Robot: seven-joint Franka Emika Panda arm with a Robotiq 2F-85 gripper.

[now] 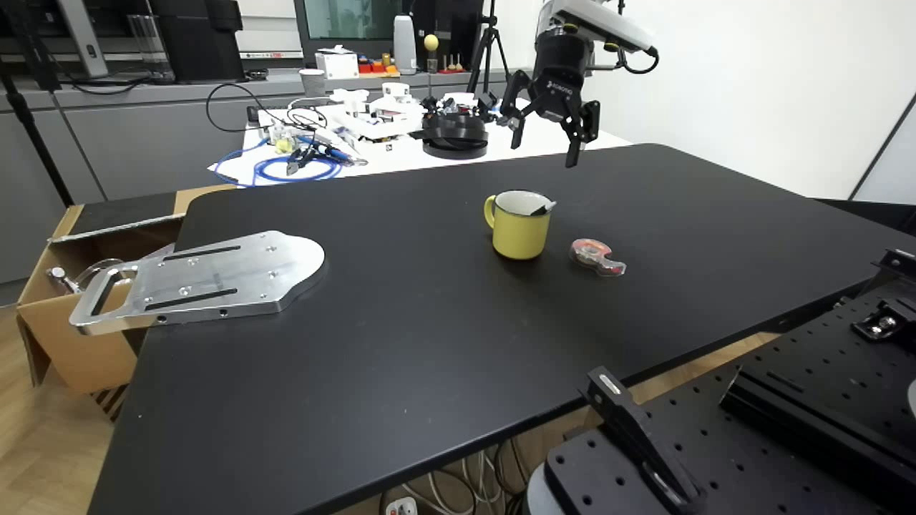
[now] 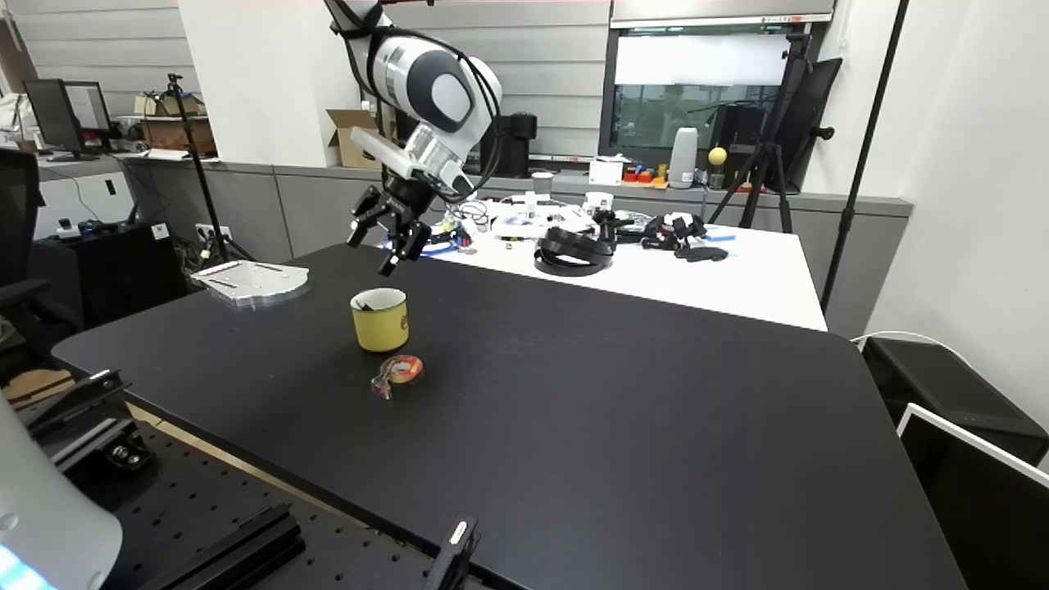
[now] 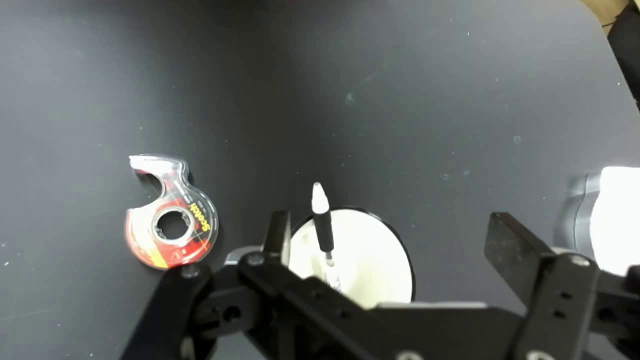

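Observation:
A yellow mug [image 1: 519,234] with a white inside stands upright on the black table, its handle toward the left in the first exterior view. A black-and-white marker [image 3: 322,225] leans in it, one end just above the rim. Beside the mug lies a clear and red Scotch tape dispenser [image 3: 174,222]. My gripper [image 1: 543,153] is open and empty, above and beyond the mug in the first exterior view. In the wrist view the mug [image 3: 366,255] shows between the spread fingers, its lower part hidden by the gripper.
A silver metal plate with a handle [image 1: 223,276] lies at the table's left, over an open cardboard box [image 1: 73,343]. A white table [image 2: 757,279] behind holds cables and equipment. Much of the black tabletop [image 2: 639,423] is bare.

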